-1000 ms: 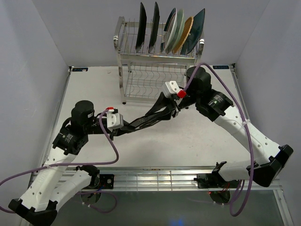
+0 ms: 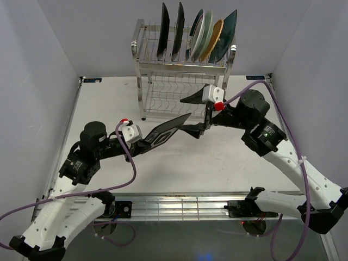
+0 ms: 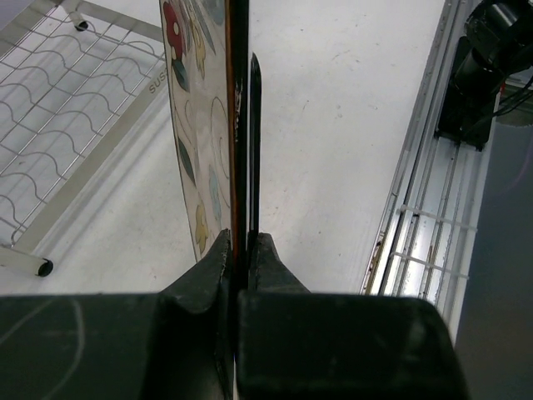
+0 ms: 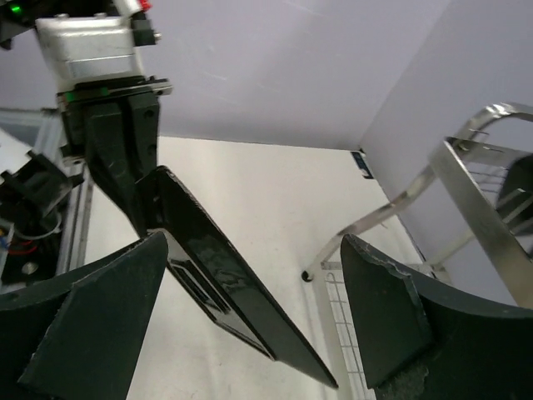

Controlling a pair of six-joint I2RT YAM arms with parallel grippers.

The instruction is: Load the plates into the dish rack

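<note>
My left gripper (image 2: pixel 143 144) is shut on a dark, square-edged plate (image 2: pixel 168 127), which stands steeply tilted between the arms. In the left wrist view the plate (image 3: pixel 200 125) shows a floral face and a dark rim. My right gripper (image 2: pixel 187 114) is open just right of and above the plate's far end; in the right wrist view the plate (image 4: pixel 241 283) lies beyond its spread fingers. The dish rack (image 2: pixel 138 68) stands at the back, its upper tier holding several upright plates, among them a dark one (image 2: pixel 163 32) and a tan one (image 2: pixel 212 41).
The rack's lower tier (image 2: pixel 163 98) appears empty. White table surface (image 2: pixel 109 98) is clear to either side of the rack and beneath the arms. A metal grille (image 2: pixel 168 206) runs along the front edge, and grey walls enclose both sides.
My right gripper has opened out and drawn away from the plate, toward the right. The left gripper has shifted slightly with the plate, which now stands at a different tilt.
</note>
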